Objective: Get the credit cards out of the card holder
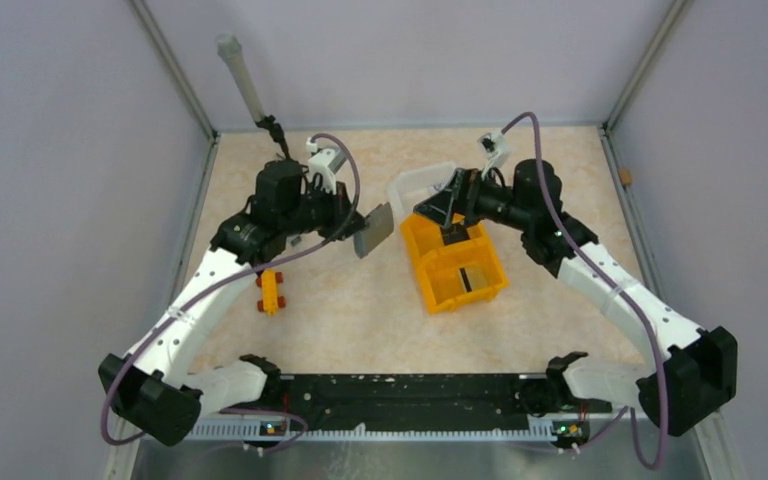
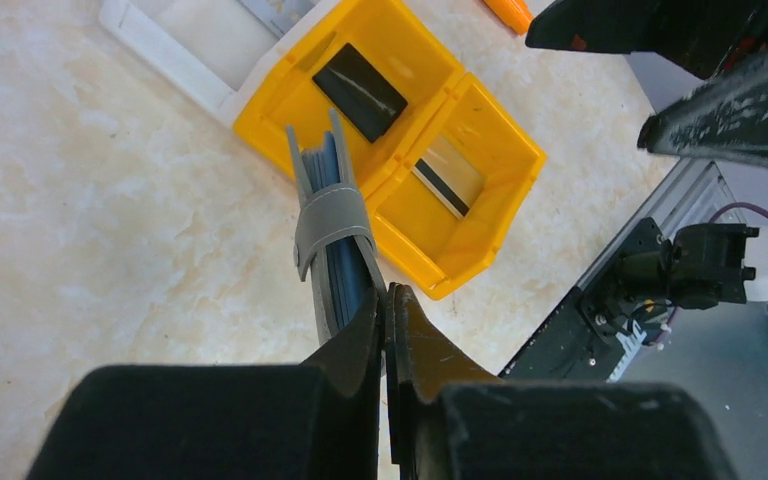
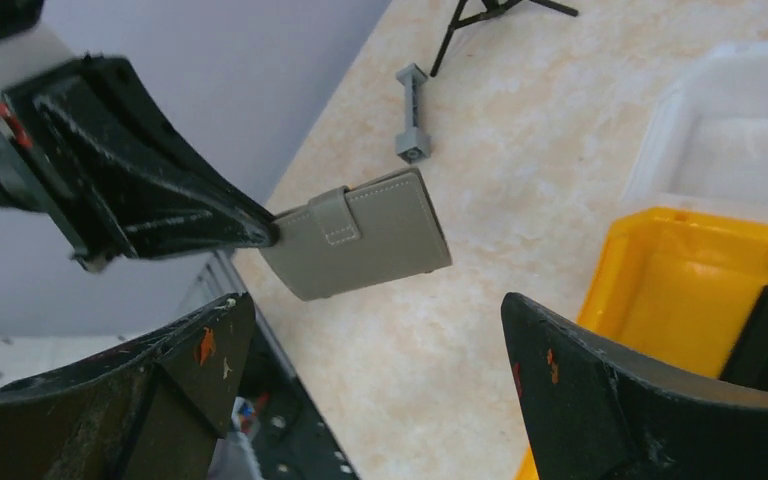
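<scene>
A grey card holder (image 1: 374,230) is held up off the table by my left gripper, whose fingers are shut on its near edge. In the left wrist view the strap (image 2: 333,220) is closed across the holder's opening, and blue-edged cards (image 2: 347,270) show between its two covers. The right wrist view shows the holder's flat face with the strap (image 3: 335,216) folded over its top edge. My right gripper is wide open, with nothing between its fingers; from above, it (image 1: 428,212) hangs over the bins, to the right of the holder.
Two yellow bins (image 1: 447,291) stand mid-table, each with a dark-marked card inside. A white bin (image 1: 400,190) adjoins them behind. A yellow toy car (image 1: 269,291) lies to the left. A grey, dumbbell-shaped piece (image 3: 412,115) lies on the table. The front centre is clear.
</scene>
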